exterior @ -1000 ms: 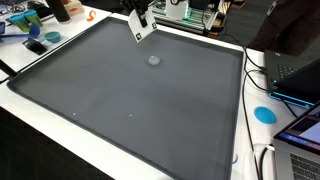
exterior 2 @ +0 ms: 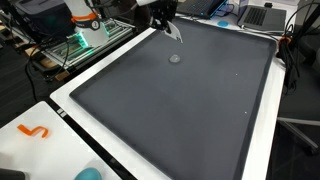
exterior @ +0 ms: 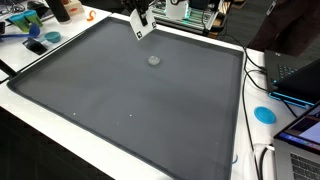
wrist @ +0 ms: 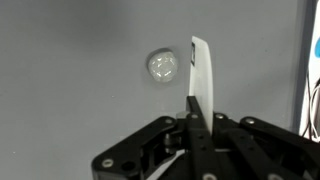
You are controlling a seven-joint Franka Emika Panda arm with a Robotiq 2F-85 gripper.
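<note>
A thin white card (wrist: 201, 72) stands out from between the black fingers of my gripper, which is shut on it. Seen edge-on in the wrist view, the card shows its broad face in exterior view 1, with dark marks on the white card (exterior: 143, 24). A small clear round piece (wrist: 162, 66) lies on the grey board (wrist: 80, 120), in front of the card. In exterior view 2 the card (exterior 2: 173, 30) hangs above the board's far part, behind the round piece (exterior 2: 175, 58). Whether the card touches the board, I cannot tell.
Most of the grey board (exterior: 120, 110) is bare. Cups, tools and a teal bowl (exterior: 52, 37) crowd the far left. Laptops (exterior: 297, 80) and a blue disc (exterior: 265, 115) lie along the right side.
</note>
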